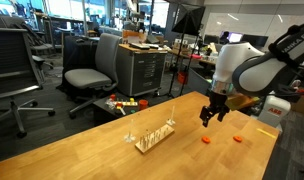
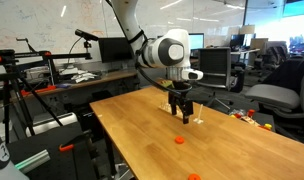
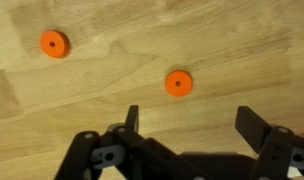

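Two small orange discs with centre holes lie flat on the wooden table. In the wrist view one disc (image 3: 178,83) is near the middle, just ahead of the gap between my fingers, and the other disc (image 3: 54,43) is at the upper left. My gripper is open and empty, its two dark fingers (image 3: 250,124) well apart. Seen from outside, the gripper (image 1: 214,116) hangs above the table, higher than the nearer disc (image 1: 206,139) and not touching it. The second disc (image 1: 238,139) is farther right.
A light wooden rack with several upright pegs (image 1: 155,138) stands on the table left of the discs, with a single peg on a base (image 1: 130,137) near it. Red and other coloured items (image 1: 127,104) lie at the back edge. The left tabletop (image 1: 72,155) is otherwise bare.
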